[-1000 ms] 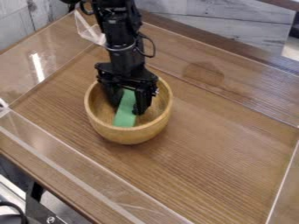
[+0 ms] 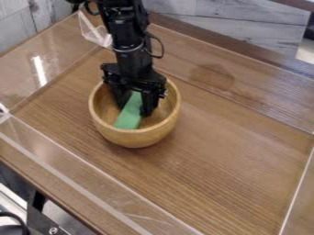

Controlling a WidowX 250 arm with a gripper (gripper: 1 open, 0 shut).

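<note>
A yellow-tan round bowl (image 2: 149,135) sits on the wooden table. Inside it lies a green elongated object (image 2: 128,116). The black arm comes down from the top, and its gripper (image 2: 135,95) is low in the bowl over the green object. Its fingers partly hide the far part of that object; whether they touch it or how far they are apart is unclear.
The wooden table (image 2: 233,156) is clear to the right and in front of the bowl. A pale plank wall runs along the back. A translucent plastic piece stands at the upper left, and dark cables show at the lower left corner.
The gripper has shifted slightly within the bowl, and the bowl and green object sit a little differently, the object's near end less far toward the front.
</note>
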